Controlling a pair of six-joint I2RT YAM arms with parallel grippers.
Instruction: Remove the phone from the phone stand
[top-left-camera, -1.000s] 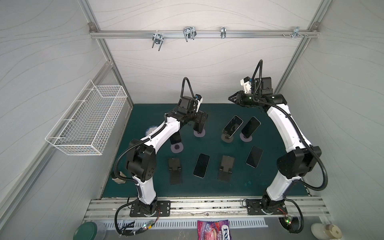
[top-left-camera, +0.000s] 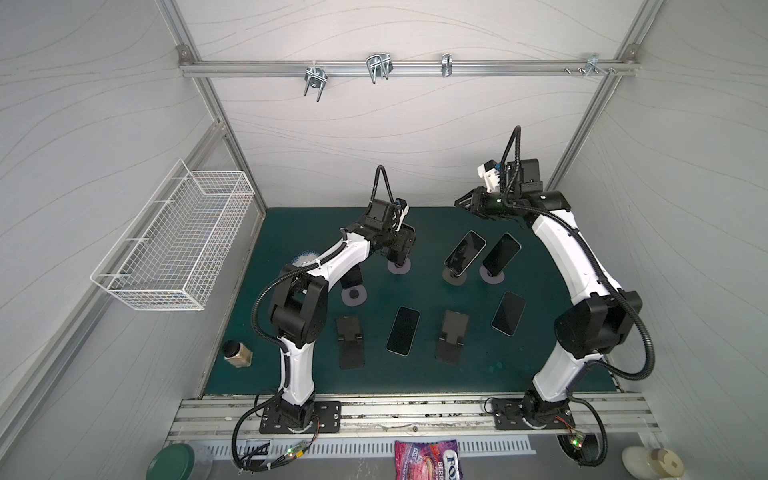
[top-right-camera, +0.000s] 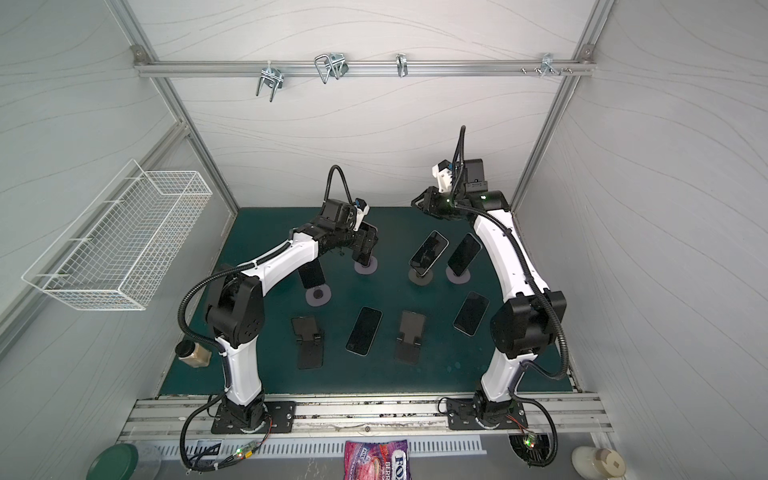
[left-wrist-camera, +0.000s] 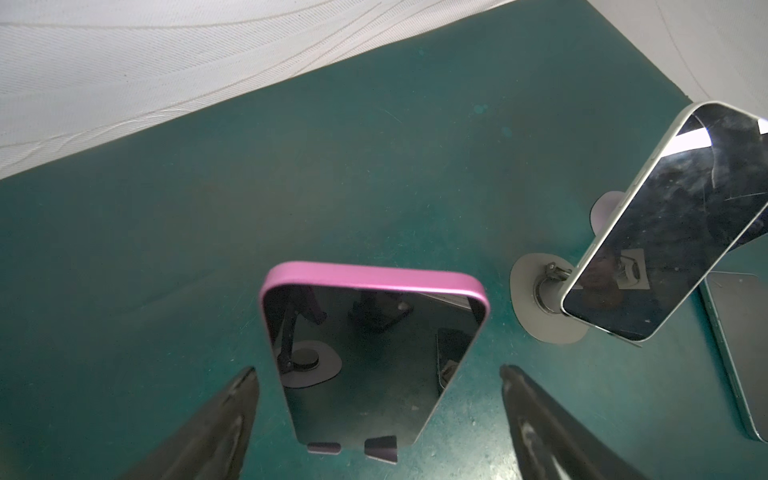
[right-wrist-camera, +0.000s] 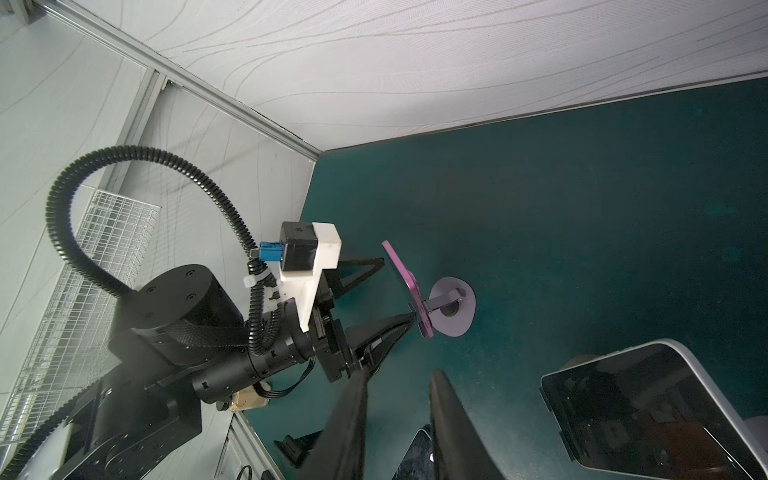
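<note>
A pink-edged phone with a dark screen stands tilted on a phone stand whose round lilac base (right-wrist-camera: 454, 321) shows in the right wrist view. My left gripper is open in front of it, one finger (left-wrist-camera: 232, 404) to its left and one to its right. In the left wrist view, gaps show between both fingertips and the phone's sides. In the top left view my left gripper partly covers this phone. My right gripper hovers high at the back right, its fingers close together, nothing visible between them.
A light-framed phone (top-left-camera: 465, 252) and a black phone (top-left-camera: 501, 254) stand on stands to the right. Nearer lie two flat phones, one central (top-left-camera: 402, 330), one right (top-left-camera: 509, 313), and two folded stands, left (top-left-camera: 349, 342) and right (top-left-camera: 452, 336). A wire basket (top-left-camera: 180, 240) hangs left.
My left arm has lowered and shifted slightly right, bringing its gripper nearer the pink phone. The right arm dipped slightly. The phones and stands have not moved.
</note>
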